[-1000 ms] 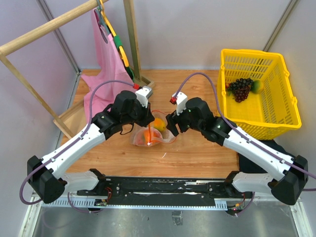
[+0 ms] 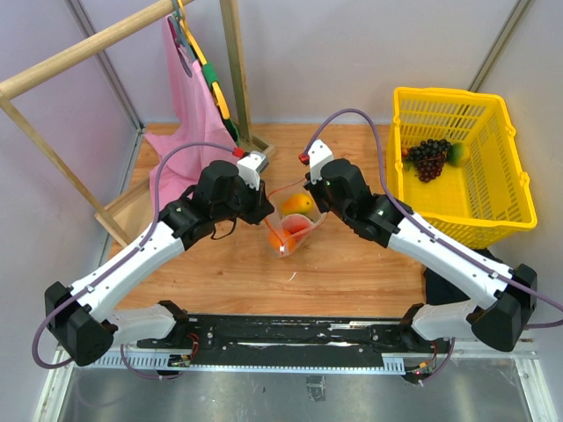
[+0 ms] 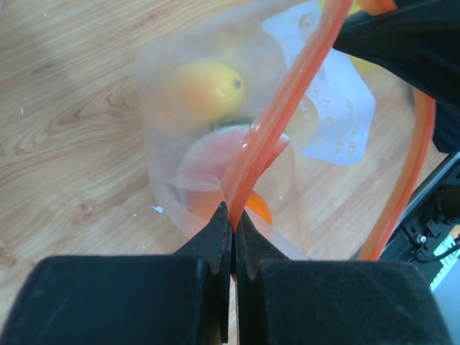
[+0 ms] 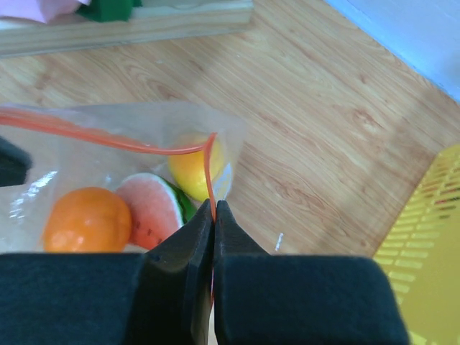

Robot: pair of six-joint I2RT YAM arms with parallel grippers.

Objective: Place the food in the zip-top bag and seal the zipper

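Observation:
The clear zip top bag (image 2: 290, 251) hangs open-mouthed between my two grippers, with an orange zipper strip along its rim. Inside are a yellow fruit (image 4: 192, 167), a watermelon slice (image 4: 151, 210) and an orange (image 4: 88, 220). My left gripper is shut on the orange strip at one side of the mouth; the strip runs up from between its fingertips. Across the mouth, my right gripper pinches the strip where it bends to a corner. In the top view, the gripper tips partly hide the bag's rim.
A yellow basket (image 2: 405, 198) at the right holds dark grapes (image 2: 428, 158) and a green fruit (image 2: 458, 155). At the back left, a wooden rack (image 2: 84, 48) carries a pink cloth (image 2: 189, 97). Bare tabletop lies in front of the bag.
My right gripper has moved toward the back and closed on the bag's strip. The bag and its food have shifted right, and the mouth is now stretched between both grippers. The left arm barely moved.

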